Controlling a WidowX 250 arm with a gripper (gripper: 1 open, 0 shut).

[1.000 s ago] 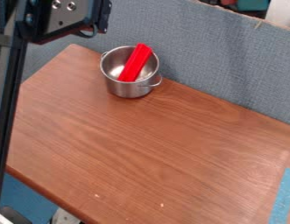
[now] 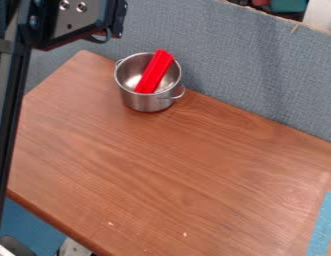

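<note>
A steel pot [image 2: 144,99] with side handles stands at the back of the wooden table, near the grey padded wall. A red oblong object [image 2: 156,70] leans inside it, its upper end reaching above the rim. The robot's black arm fills the top left, above and left of the pot; its fingertips are not visible, so the gripper's state does not show.
The wooden table [image 2: 168,180] is clear in the middle and front. A grey padded wall [image 2: 248,80] runs along the back. A blue strip [image 2: 323,225] lies at the right edge.
</note>
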